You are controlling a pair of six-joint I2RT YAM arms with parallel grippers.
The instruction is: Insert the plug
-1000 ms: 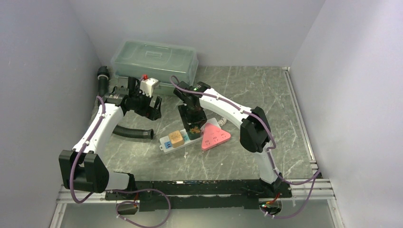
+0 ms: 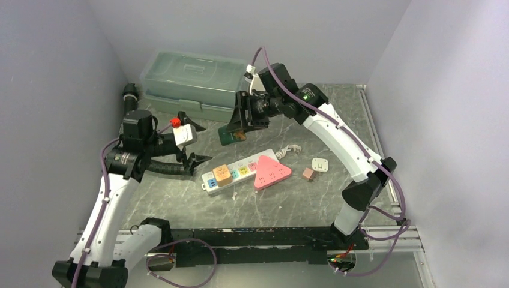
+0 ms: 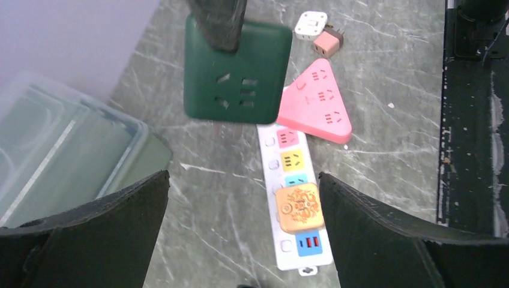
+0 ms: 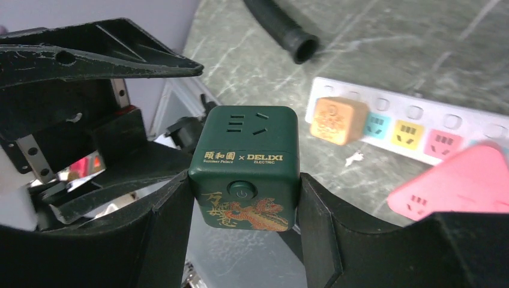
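My right gripper (image 2: 240, 123) is shut on a dark green cube plug (image 4: 246, 144), whose printed socket face shows in the right wrist view. In the top view the plug is raised behind the white power strip (image 2: 210, 185), apart from it. An orange cube plug (image 2: 222, 175) sits on the strip near its left end; blue, yellow and pink outlets show bare along it. Facing the plug from the left, my left gripper (image 2: 206, 143) stands open with an empty gap. From the left wrist view, a slotted socket face of the plug (image 3: 237, 75) appears.
A pink triangular socket (image 2: 273, 173) overlaps the strip's right end. Farther right lie a white plug (image 2: 320, 164) and a small brown cube (image 2: 308, 174). A lidded green box (image 2: 195, 78) fills the back left, and a black hose (image 2: 171, 167) lies at left.
My right gripper has lifted the green plug off the strip and carried it back and left. My left gripper has turned and spread wide open.
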